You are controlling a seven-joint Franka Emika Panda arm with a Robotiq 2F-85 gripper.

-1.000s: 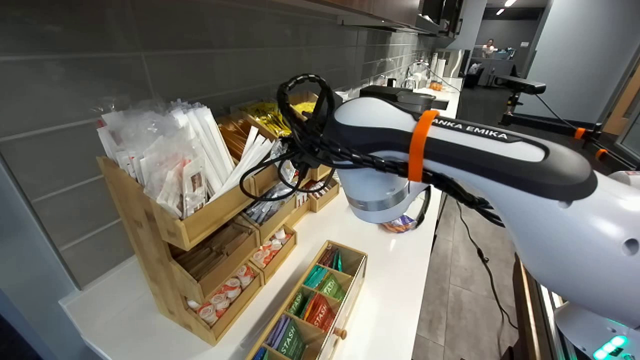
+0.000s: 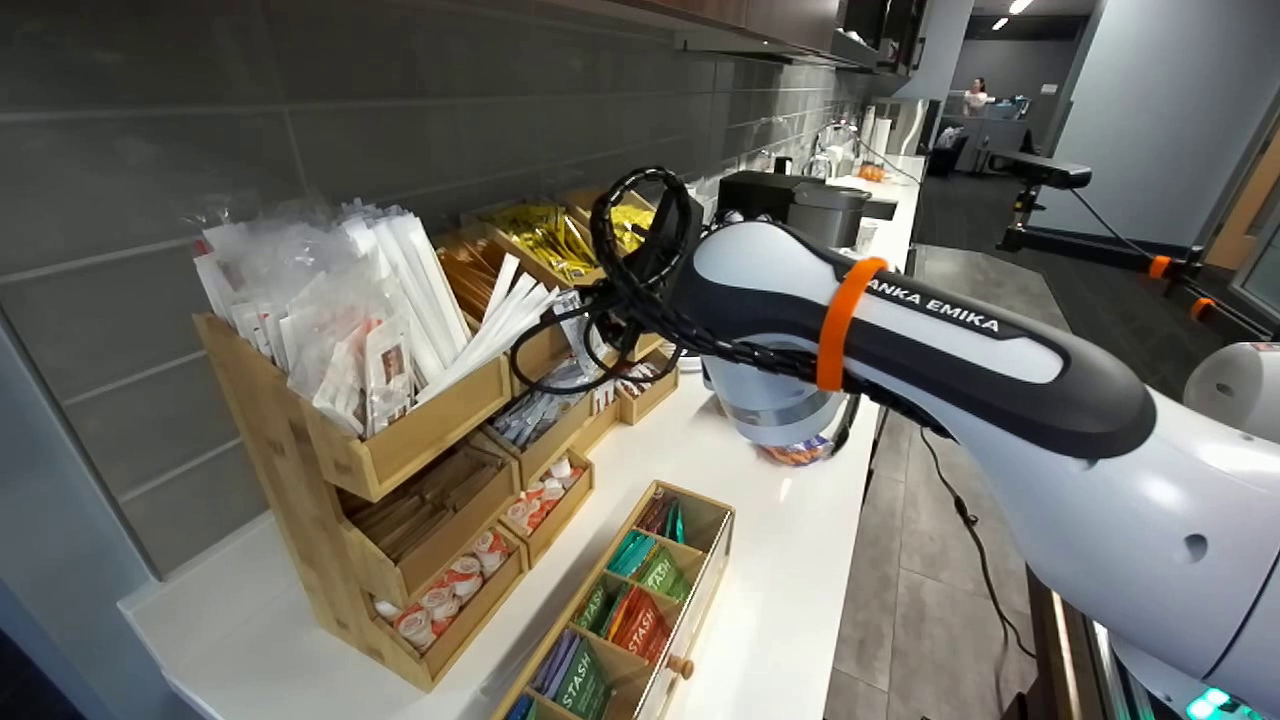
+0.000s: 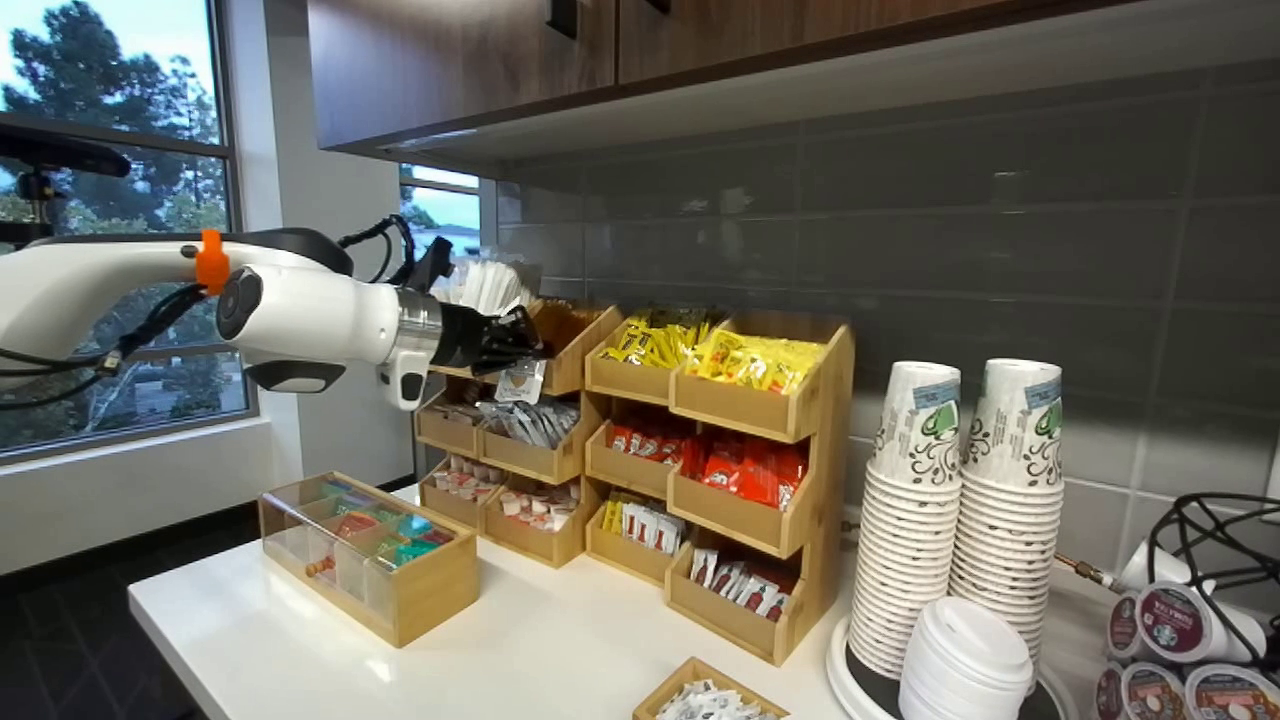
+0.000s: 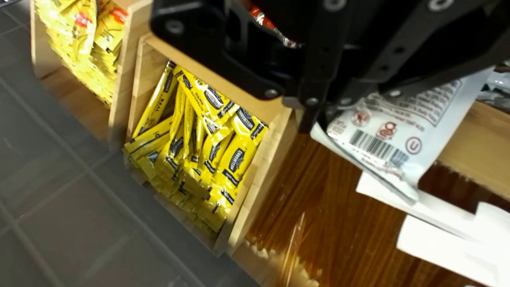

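Note:
A white packet (image 4: 382,138) with a barcode and small printed text hangs from my gripper, whose dark fingers are closed on it. In exterior view 2 the same silvery-white packet (image 3: 519,382) dangles below the gripper (image 3: 518,346), in front of the bamboo rack and above the bin of grey packets (image 3: 534,422). The arm hides the fingers in exterior view 1. Below and beside the packet in the wrist view lies a bin of brown wooden stirrers (image 4: 296,191).
Yellow mayonnaise packets (image 4: 205,143) fill the neighbouring bin, with red packets (image 3: 744,468) lower down. A tea box (image 3: 420,588) stands on the counter at left. Tall cup stacks (image 3: 918,516) stand at right. The counter (image 3: 540,636) is clear between tea box and rack.
The arm has shifted a little lower in exterior view 1, showing more of the yellow bins behind. The rack and tea box have stayed put.

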